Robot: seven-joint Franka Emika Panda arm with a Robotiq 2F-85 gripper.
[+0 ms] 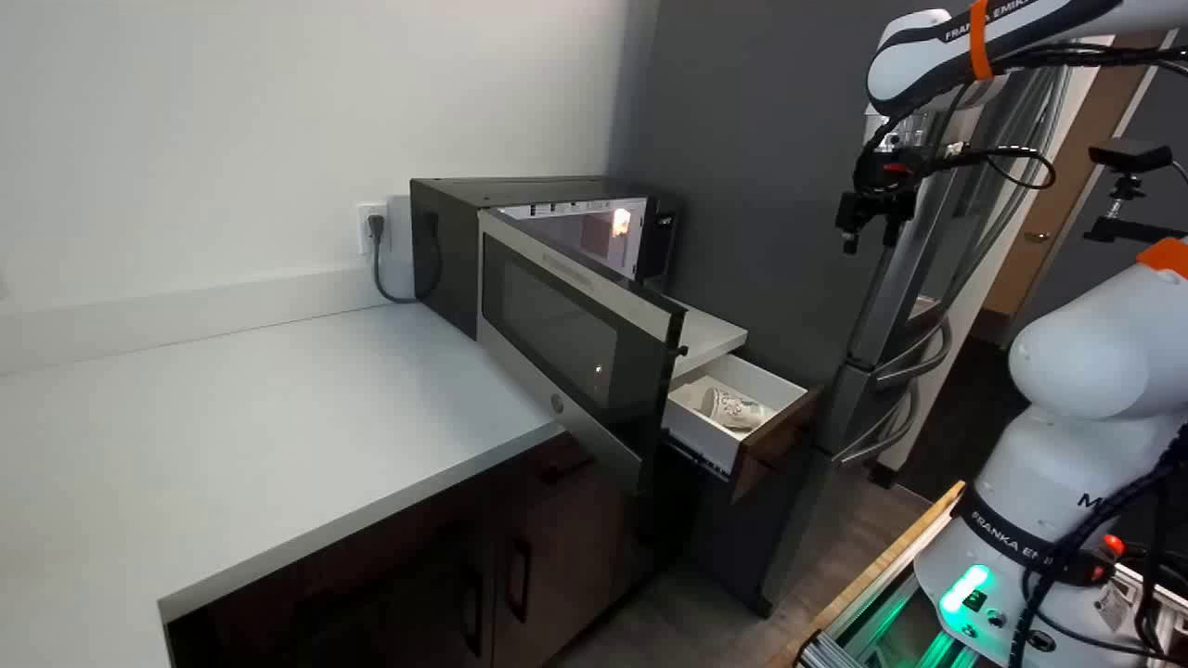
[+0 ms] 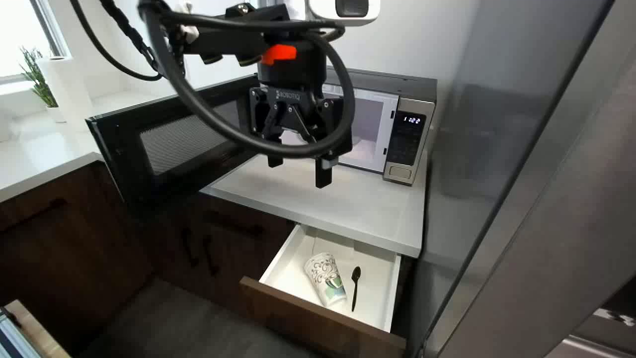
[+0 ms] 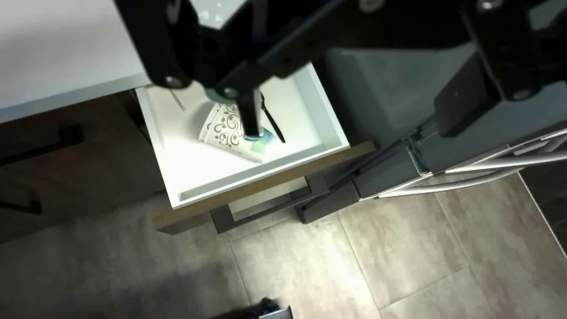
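Note:
My gripper [image 2: 299,174] stands open and empty, high above the counter and the pulled-out drawer; in the wrist view its fingers [image 3: 250,114] are spread wide. Inside the drawer [image 2: 387,298] a patterned paper cup [image 2: 326,279] lies on its side. A black spoon [image 2: 356,283] rests to the right of the cup, apart from it. One finger covers part of the cup [image 3: 226,127] in the wrist view. The microwave [image 2: 411,134] sits on the counter with its door [image 1: 574,334] swung wide; something pale inside it is only partly visible.
The open microwave door reaches out past the counter edge [image 1: 368,512]. A steel refrigerator [image 2: 536,209] stands close to the drawer's right side. Bare countertop [image 1: 223,445] extends left of the microwave, and a paper towel roll [image 2: 64,83] stands at the far left.

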